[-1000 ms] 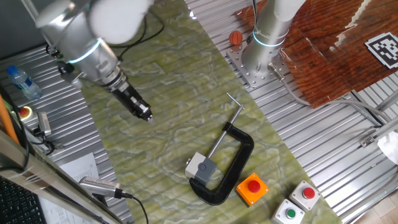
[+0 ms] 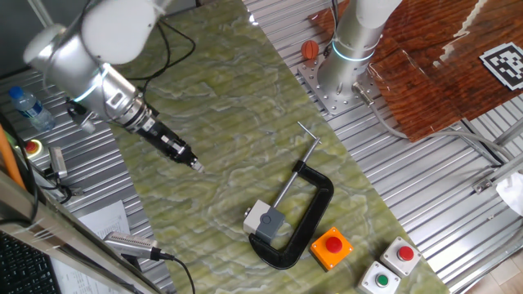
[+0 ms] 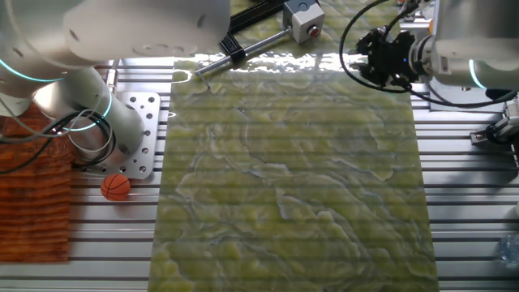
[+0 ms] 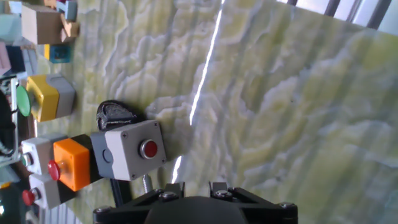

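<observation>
My gripper point(image 2: 198, 167) hangs over the left part of the green marbled mat point(image 2: 221, 98), clear of every object. In the wrist view a narrow gap shows between the fingertips of my gripper, with nothing in it. A black C-clamp point(image 2: 315, 220) lies on the mat, its screw bar pointing up in exterior view 1. Within the clamp's lower end sits a grey-and-white box point(image 4: 135, 151) with a red button point(image 4: 148, 149). This box is ahead and to the left of my fingers in the wrist view.
An orange box with a red button point(image 2: 332, 248) stands beside the clamp. Two white button boxes, one red point(image 2: 402, 255) and one green point(image 2: 381, 278), are farther right. My arm's base point(image 2: 337, 86) stands beyond the mat near a small basketball point(image 2: 310, 50). The mat's middle is bare.
The arm has shifted left in exterior view 1, and the gripper tip has dropped slightly down in the picture. The clamp and button boxes have stayed put.
</observation>
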